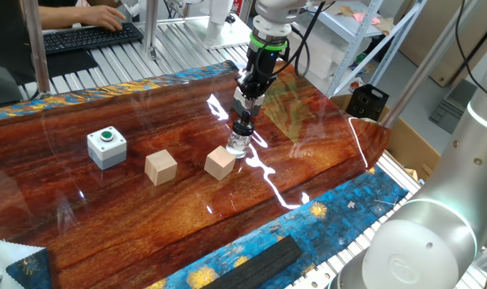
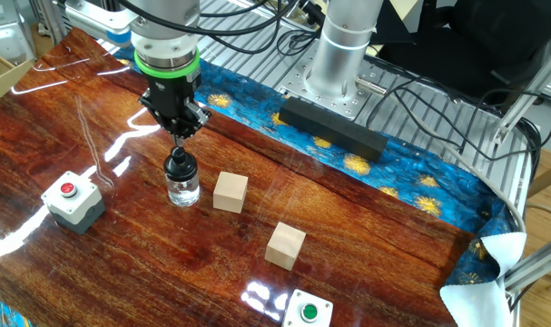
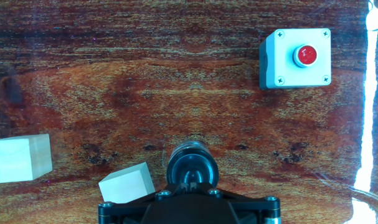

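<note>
A clear bottle with a black cap (image 2: pixel 182 164) stands upright on the glossy wooden table (image 2: pixel 103 263). My gripper (image 2: pixel 178 140) points straight down over it, fingertips at the narrow top of the cap. In the wrist view the bottle (image 3: pixel 192 167) shows from above, and my gripper has its fingertips close together over the near side of the cap. The fingers look shut; whether the cap's tip is between them is hard to see. Two wooden cubes lie close by: one (image 1: pixel 220 163) right beside the bottle, the other (image 1: pixel 160 167) farther left.
A box with a green button (image 1: pixel 107 148) stands left of the cubes. Another box, with a red button (image 2: pixel 72 200), is on the bottle's other side. A black bar (image 2: pixel 332 129) lies on the blue cloth along the table edge. Clear table surrounds these things.
</note>
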